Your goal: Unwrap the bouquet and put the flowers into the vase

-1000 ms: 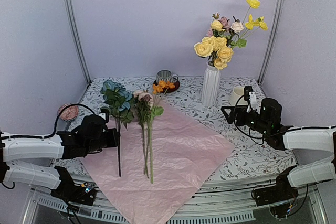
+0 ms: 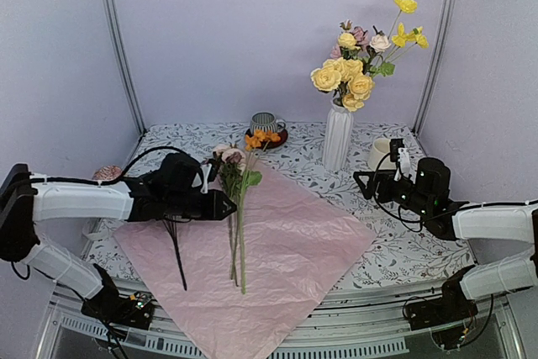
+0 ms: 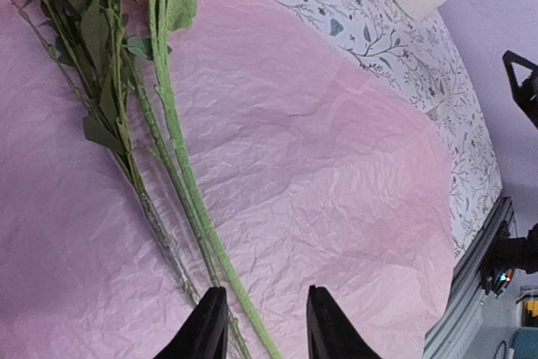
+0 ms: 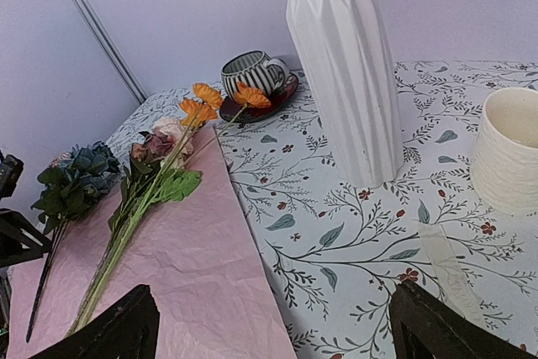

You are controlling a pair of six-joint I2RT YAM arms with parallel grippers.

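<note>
The white vase (image 2: pixel 338 138) stands upright at the back right, filled with yellow, pink and white flowers (image 2: pixel 349 73). On the pink paper lie pink flowers (image 2: pixel 229 160) and orange flowers (image 2: pixel 262 136) with long green stems (image 2: pixel 241 245). Blue flowers (image 4: pixel 80 176) lie left of them; from above, the left arm covers their heads and only a dark stem (image 2: pixel 179 258) shows. My left gripper is open above the green stems' lower part, nothing between its fingers. Over at the right, my right gripper stands open and empty, in front of the vase.
A striped cup (image 2: pixel 263 121) on a dark saucer sits at the back middle. Close behind the right gripper is a white pot (image 2: pixel 380 154). Pink paper (image 2: pixel 303 233) right of the stems is bare.
My left gripper has moved right, from the blue flowers to over the green stems. The blue flowers shifted slightly toward the front and are now hidden from above. The right arm stayed still.
</note>
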